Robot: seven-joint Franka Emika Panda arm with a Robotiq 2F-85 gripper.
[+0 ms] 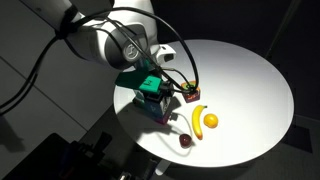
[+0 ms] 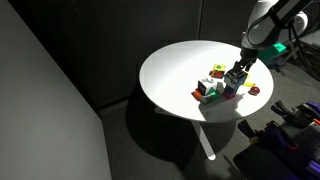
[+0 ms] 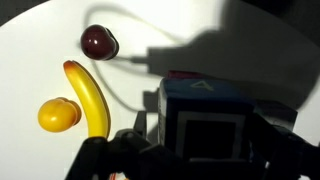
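Note:
A stack of boxes stands under my gripper (image 1: pixel 155 96) near the left side of the white round table. Seen from the wrist, the top blue block (image 3: pixel 205 95) carries a white 4 and a dark square face. It lies between the open fingers, with a reddish piece (image 3: pixel 183 75) showing behind it. In the second exterior view my gripper (image 2: pixel 237 76) is right over the blue block (image 2: pixel 232 87). Whether the fingers touch the block is hidden by the dark arm parts.
A yellow banana (image 3: pixel 88 98), an orange (image 3: pixel 58 115) and a dark red round fruit (image 3: pixel 99 42) lie beside the stack. Close by are a small red and yellow box (image 1: pixel 190 91) and some coloured blocks (image 2: pixel 207 92). The table's far side (image 1: pixel 250 75) is clear.

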